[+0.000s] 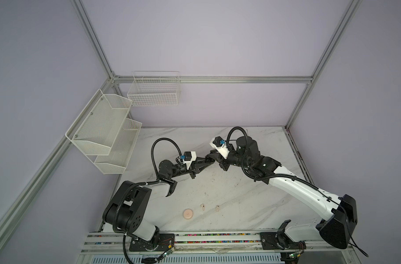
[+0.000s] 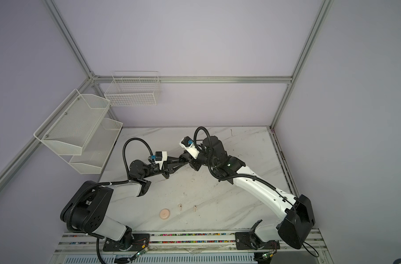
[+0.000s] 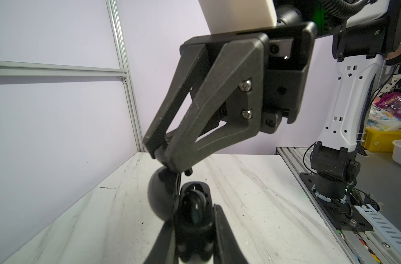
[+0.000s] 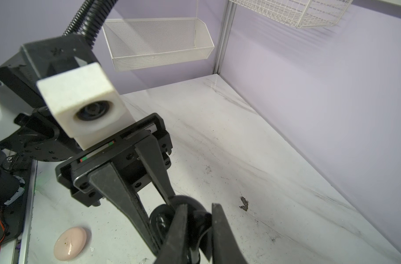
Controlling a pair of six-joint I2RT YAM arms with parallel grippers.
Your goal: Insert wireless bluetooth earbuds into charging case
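Over the middle of the table my two grippers meet. My left gripper is shut on the black charging case (image 3: 196,235). The case's rounded lid (image 3: 161,193) stands open beside its body. My right gripper is shut on a small black piece (image 4: 199,225); its fingers partly hide it, so whether it is an earbud cannot be told. In the left wrist view, the right fingertips (image 3: 176,163) stand just above the open case, close against the lid. Two small pale earbuds, one left (image 1: 202,206) and one right (image 1: 217,208), lie on the table near the front.
A round pink case (image 1: 188,213) lies left of the pale earbuds. White mesh shelves (image 1: 103,132) hang on the left wall, and a wire basket (image 1: 154,92) hangs at the back. The marble table (image 1: 262,206) is otherwise bare.
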